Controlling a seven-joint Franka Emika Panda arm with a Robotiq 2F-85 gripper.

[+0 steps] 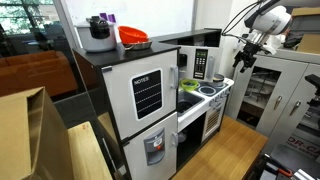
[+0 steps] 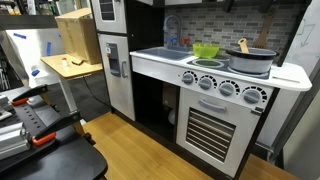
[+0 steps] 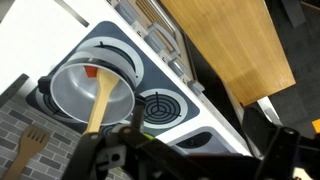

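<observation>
My gripper is open with nothing between its fingers, high above the toy kitchen counter in the wrist view. In exterior view 1 the gripper (image 1: 241, 63) hangs at the right, above the stove end. A grey pot (image 3: 68, 98) stands on a burner at the left of the wrist view, apart from the gripper. Inside it are a wooden spoon (image 3: 102, 93) and something red. From the side, the pot (image 2: 252, 62) is upright, with a wooden handle (image 2: 264, 38) rising from it. Part of a green bowl shows behind the gripper; the whole green bowl (image 2: 205, 50) stands by the sink.
A second burner (image 3: 160, 107) is bare. Wooden utensils (image 3: 27, 150) hang at the tiled wall. A toy fridge (image 1: 143, 95) carries a pot (image 1: 99, 37) and a red colander (image 1: 133, 35) on top. Open floor (image 2: 150, 150) lies before the oven.
</observation>
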